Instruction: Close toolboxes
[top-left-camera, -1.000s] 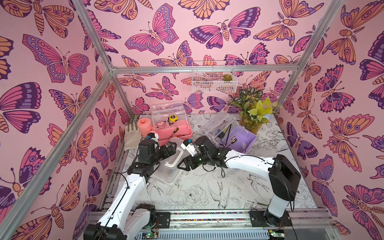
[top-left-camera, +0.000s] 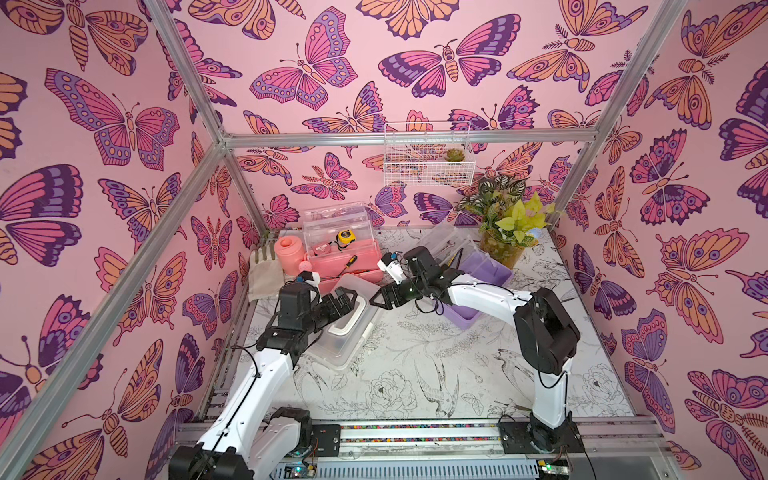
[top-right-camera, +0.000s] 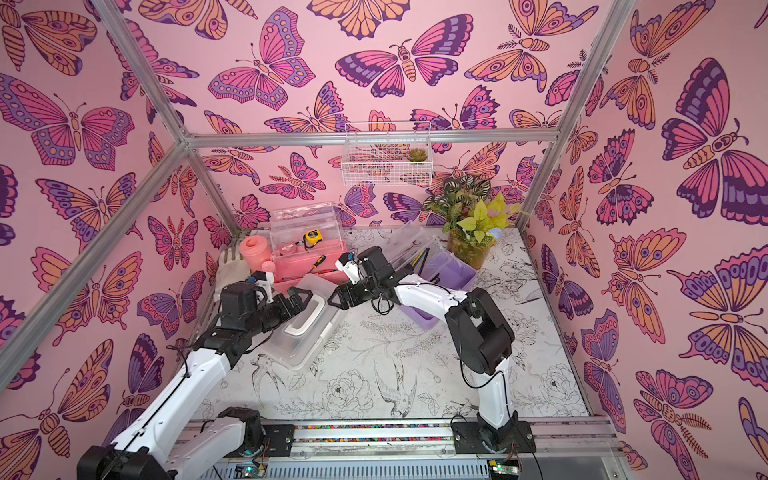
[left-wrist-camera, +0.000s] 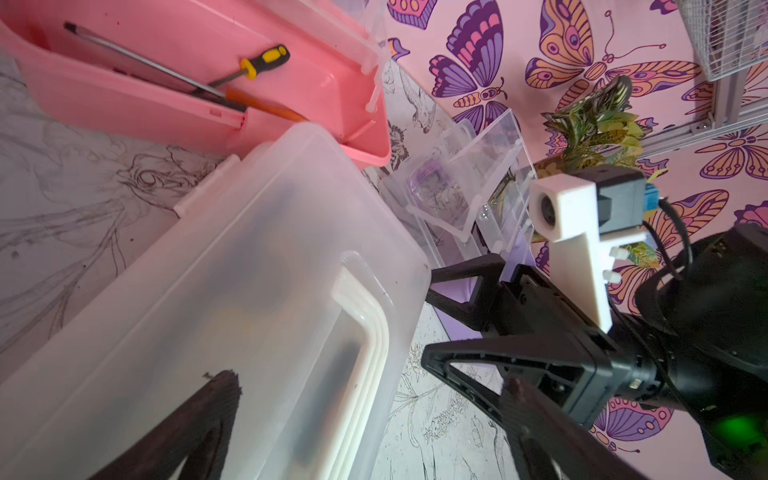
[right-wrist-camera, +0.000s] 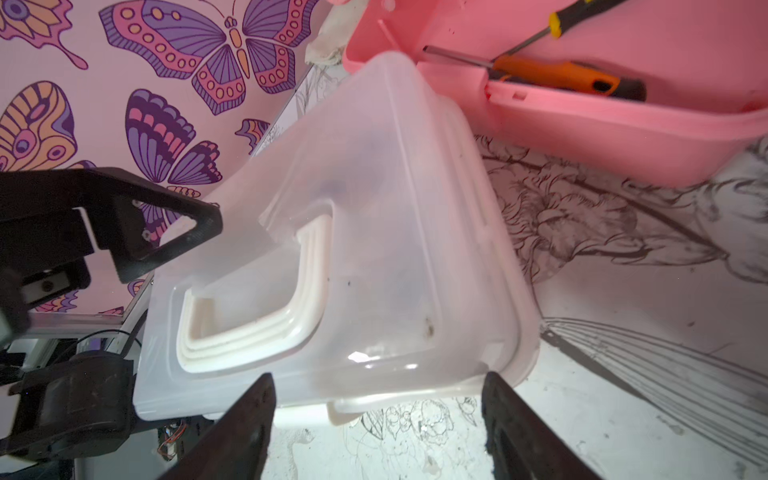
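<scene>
A closed translucent toolbox (left-wrist-camera: 240, 264) with a white handle (right-wrist-camera: 312, 272) lies at the centre-left, between both grippers. My left gripper (top-left-camera: 342, 305) is open over its top, nothing between the fingertips. My right gripper (top-left-camera: 385, 296) is open by the box's right end; its fingertips frame that end in the right wrist view. A pink toolbox (top-right-camera: 305, 257) behind has its clear lid raised and holds screwdrivers (right-wrist-camera: 592, 78) and a tape measure (top-left-camera: 345, 237). A purple toolbox (top-left-camera: 496, 270) at the right also has its clear lid up, with tools inside, partly hidden by my right arm.
A pink cylinder (top-left-camera: 289, 252) and a pale cloth bag (top-left-camera: 264, 280) sit at back left. A potted plant (top-left-camera: 504, 248) fills the back right corner, and a wire basket (top-left-camera: 428, 168) hangs behind. The front middle of the table (top-left-camera: 424, 384) is clear.
My right gripper has moved back to beside the translucent box's far part. The left arm has barely moved.
</scene>
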